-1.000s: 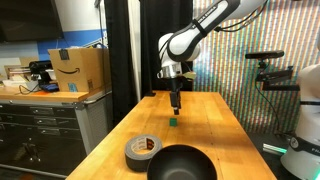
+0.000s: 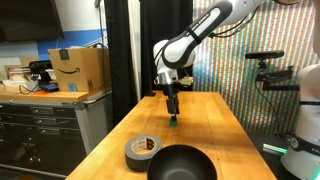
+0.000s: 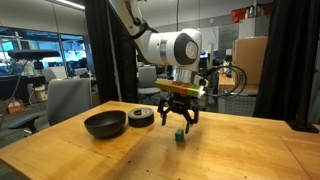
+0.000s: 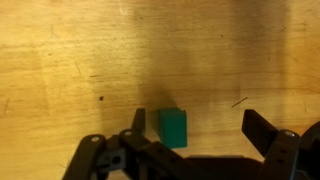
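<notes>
A small green block [image 4: 173, 128] rests on the wooden table, seen in the wrist view between the fingers, closer to the left one. My gripper is open over it, with the right finger [image 4: 262, 130] well apart from the block. In exterior view 2 the gripper [image 3: 178, 115] hangs just above the table and the green block [image 3: 180, 135], which shows in full beneath it. Exterior view 1 has the green block [image 2: 173, 123] directly under the arm, partly covered.
A black bowl [image 2: 181, 163] and a roll of grey tape [image 2: 142, 150] stand together on the table [image 2: 215, 120], away from the gripper. Much of the tabletop around the block is bare. A cardboard box [image 2: 76, 70] sits on a cabinet off to the side.
The arm has come down and slightly left in exterior view 1, so the gripper is now closer to the green block. Bowl, tape and block have stayed in place.
</notes>
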